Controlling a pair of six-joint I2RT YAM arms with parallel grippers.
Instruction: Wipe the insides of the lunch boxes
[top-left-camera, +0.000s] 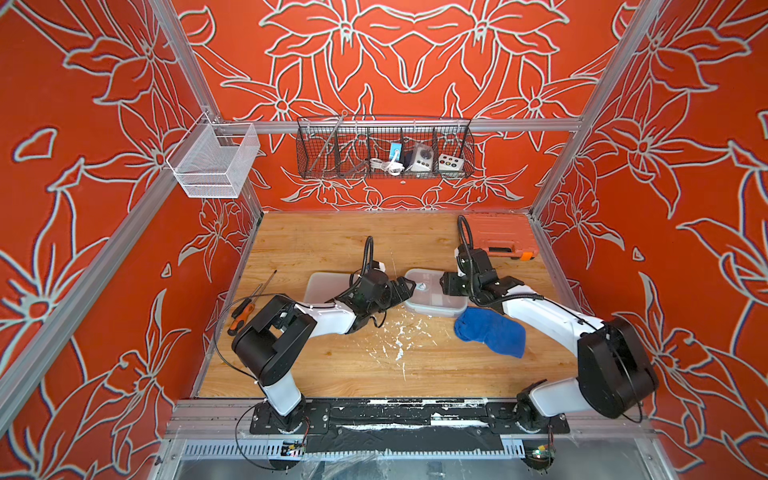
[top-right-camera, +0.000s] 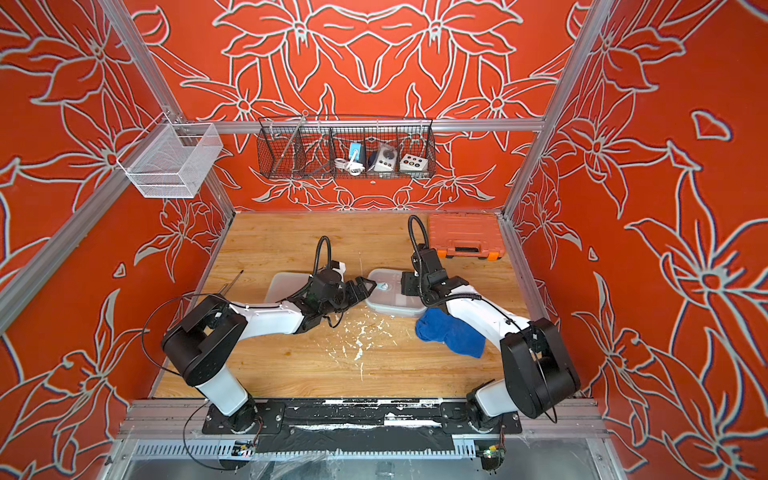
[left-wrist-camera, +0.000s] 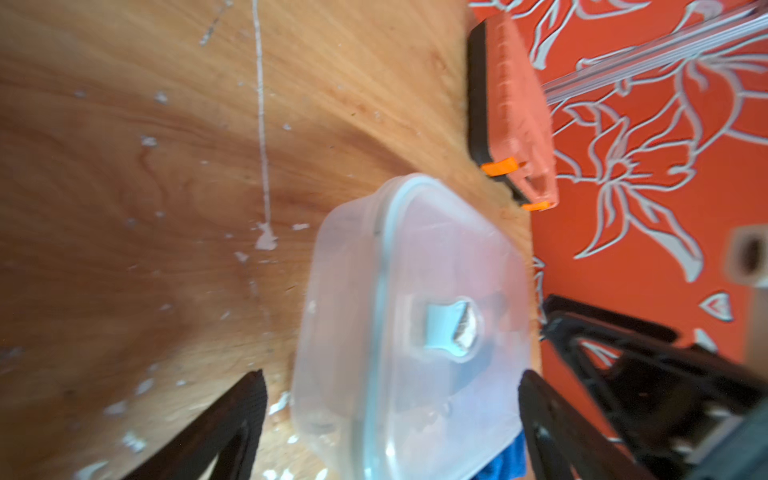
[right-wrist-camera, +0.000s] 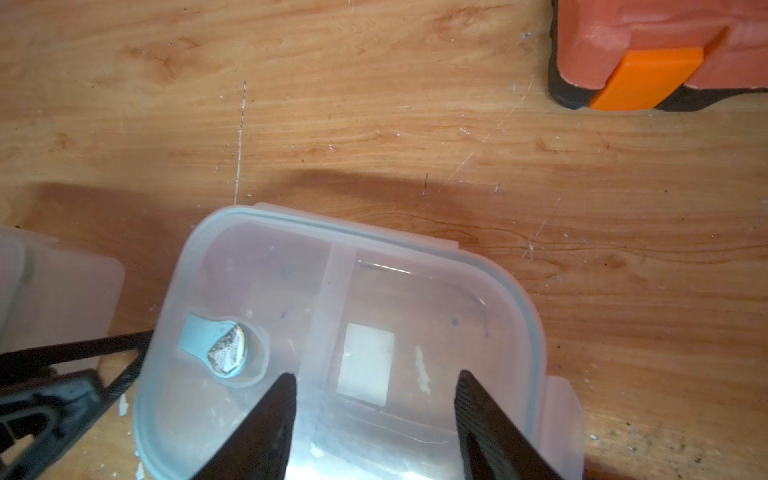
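A translucent lunch box (top-left-camera: 436, 299) stands mid-table, its lid on, with a light-blue vent tab (right-wrist-camera: 209, 345) showing. My left gripper (top-left-camera: 409, 288) is at its left side, open, fingers empty. Over the box's right half my right gripper stands open too, nothing between its fingers; I cannot tell whether it touches the lid. A second translucent box (top-left-camera: 320, 281) sits to the left, partly hidden under the left arm. The blue cloth (top-left-camera: 492, 332) lies crumpled just in front of the right-hand box, below the right arm.
An orange toolbox (top-left-camera: 504, 232) occupies the back right. White worn marks (top-left-camera: 400, 340) are scattered over the tabletop in front of the boxes. Screwdrivers (top-left-camera: 240, 316) lie at the left edge. The back middle of the table is free.
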